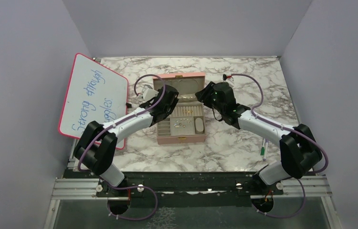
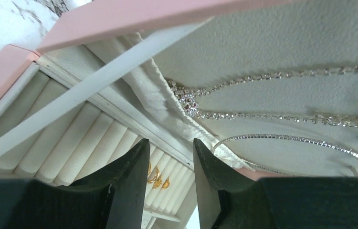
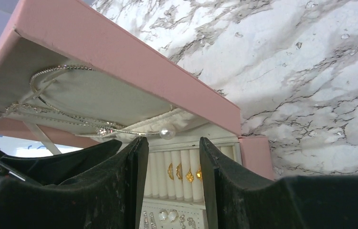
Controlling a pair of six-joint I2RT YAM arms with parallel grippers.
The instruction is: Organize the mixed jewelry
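A pink jewelry box (image 1: 181,139) stands open. Sparkly necklaces (image 2: 272,75) lie in the lid's fabric pocket, with a pearl (image 3: 167,131) at the pocket. Gold rings (image 3: 189,175) sit in the ring rolls; earrings (image 3: 173,215) lie in the tray below. My left gripper is open over the pocket and rolls, nothing between its fingers. My right gripper stands apart-fingered at the lid's right, above the pearl and rolls, holding nothing.
A whiteboard (image 1: 91,95) with blue writing lies at left. Pens (image 1: 264,149) lie at right. Bare marble surrounds the box at the back, front and right.
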